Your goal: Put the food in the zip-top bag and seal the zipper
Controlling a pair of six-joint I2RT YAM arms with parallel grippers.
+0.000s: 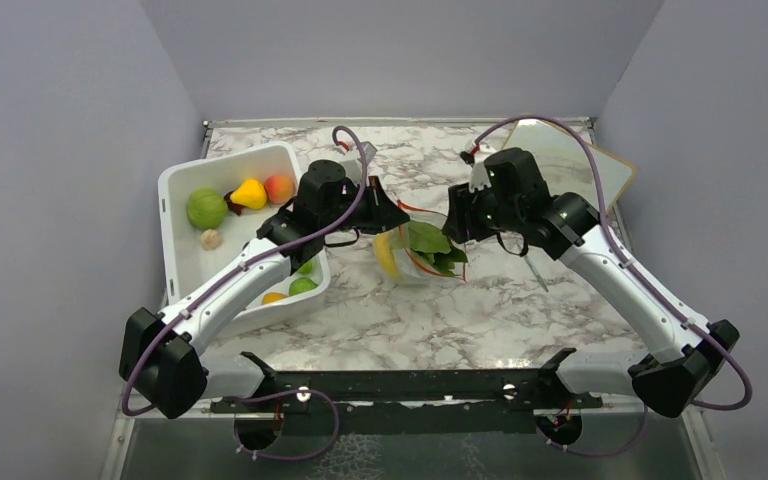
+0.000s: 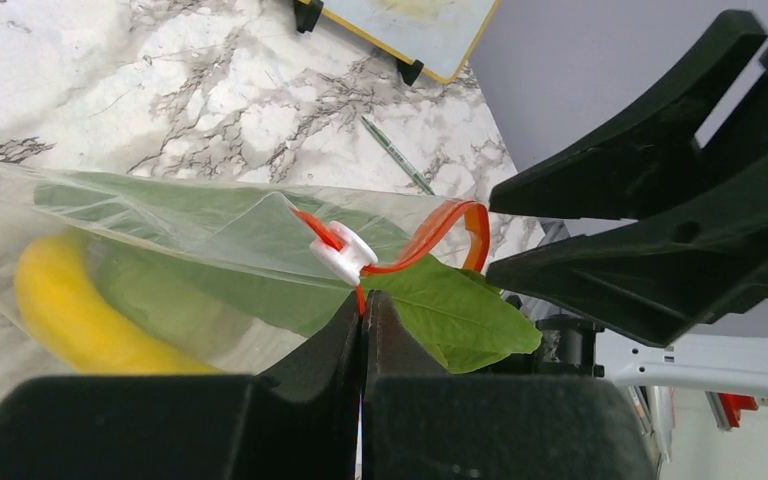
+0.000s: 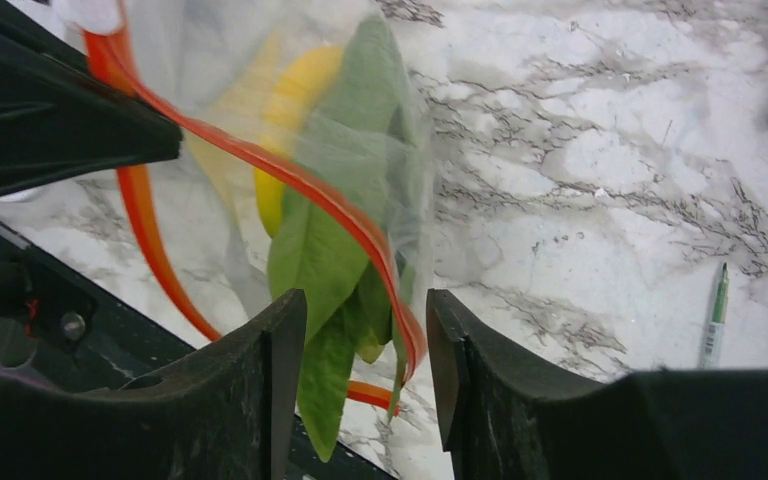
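Note:
The clear zip bag [image 1: 400,260] lies mid-table, holding a yellow banana [image 2: 70,300] and green leaves [image 2: 460,320] that poke out of its red-edged mouth. My left gripper is shut at the bag's top edge, on the red zip strip beside the white slider [image 2: 343,250]. My right gripper stands open over the right end of the mouth, with leaves and red strip seen between and below its fingers.
A white bin [image 1: 185,270] of produce stands on the left. A yellow-edged board [image 1: 605,165] is at the back right. A pen [image 2: 396,155] lies on the table right of the bag.

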